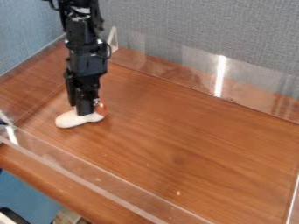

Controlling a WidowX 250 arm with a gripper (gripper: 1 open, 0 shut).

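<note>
My black gripper (84,105) reaches straight down at the left of the wooden table, its fingertips at a pale elongated object (73,119) with a red part (100,108) at its right end. The gripper partly covers that object, and whether its fingers are closed on it is hard to tell.
The wooden tabletop (193,140) is bare across the middle and right. Clear panels edge it at the back and front, with a grey wall behind and blue floor at the lower left.
</note>
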